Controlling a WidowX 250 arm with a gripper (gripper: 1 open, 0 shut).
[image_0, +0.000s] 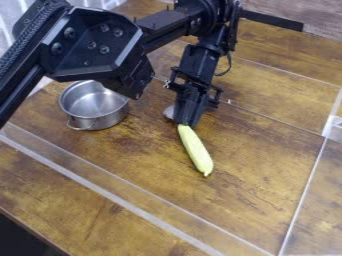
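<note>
My black gripper (189, 115) points down at the middle of the wooden table, its fingertips low by a pale yellow, elongated object (197, 150) like a corn cob or banana. That object lies flat, stretching from the fingertips toward the front. A light round shape (173, 112) sits partly hidden behind the fingers. The gripper looks shut; whether its tips touch the yellow object I cannot tell.
A steel pot (94, 102) stands left of the gripper, partly behind the arm. The table (134, 200) is clear at the front and right. Pale strips cross it at the lower left and right.
</note>
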